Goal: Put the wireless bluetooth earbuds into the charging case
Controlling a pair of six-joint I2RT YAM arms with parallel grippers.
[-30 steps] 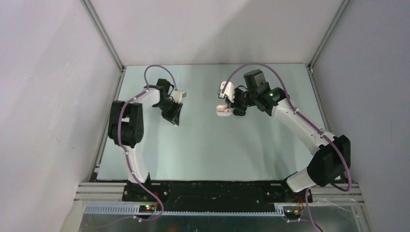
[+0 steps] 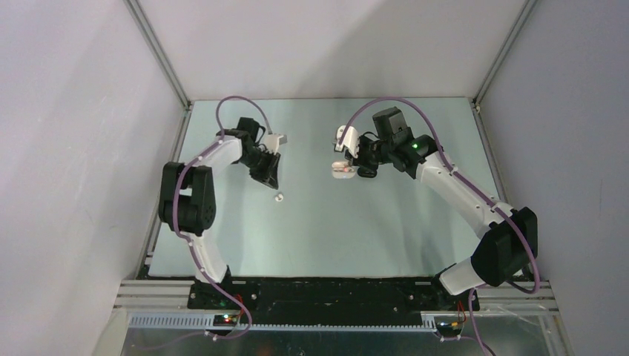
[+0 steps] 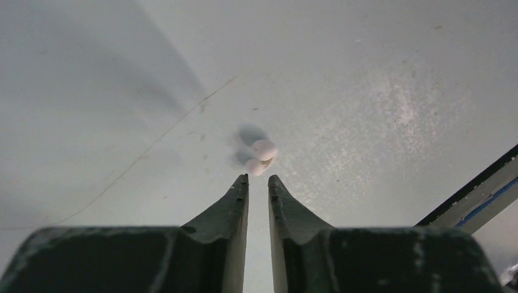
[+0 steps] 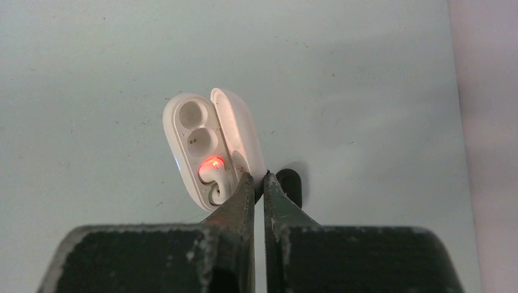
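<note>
A small white earbud (image 3: 264, 150) lies on the table just beyond my left gripper, whose fingers stand a little apart with nothing between them. From above, the earbud (image 2: 279, 197) shows below the left gripper's tips. The white charging case (image 4: 190, 131) has its lid up, and my right gripper is shut on the lid (image 4: 241, 125). A second earbud (image 4: 215, 177) sits in the case's lower slot under a red light. The other slot's two round hollows are empty.
A small black object (image 4: 290, 185) lies on the table beside the right gripper's tips. The pale table (image 2: 319, 237) is otherwise clear between the arms and in front of them. Walls stand at the back and both sides.
The left gripper has let go of the earbud, which now lies on the table. It moved away from the earbud. The right arm has stayed still.
</note>
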